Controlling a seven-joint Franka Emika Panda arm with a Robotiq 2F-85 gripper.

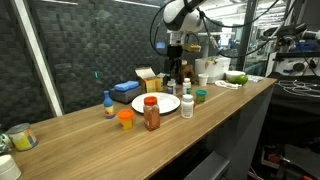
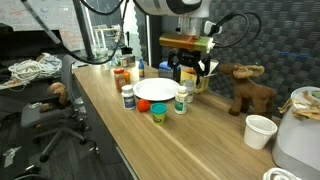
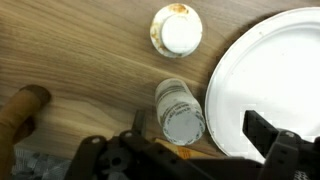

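Note:
My gripper is open above a small bottle with a pale grey cap [image 3: 183,124], whose top shows between the spread fingers. Nothing is gripped. In exterior view 1 the gripper [image 1: 184,72] hangs just over the small bottle [image 1: 171,87], behind the white plate [image 1: 141,106]. A second bottle with a white cap [image 3: 181,33] stands apart from it, at the top of the wrist view. From exterior view 2, my gripper [image 2: 190,66] is over the bottles at the plate's far right; contact cannot be told.
Jars, a red-lidded one [image 1: 151,113] and a white-lidded one [image 1: 187,106], stand by the plate. A red tomato [image 2: 143,105] and green-lidded jar [image 2: 159,113] are nearby. A toy moose [image 2: 249,88] and white cup [image 2: 259,131] stand to the right. The table's near side is clear.

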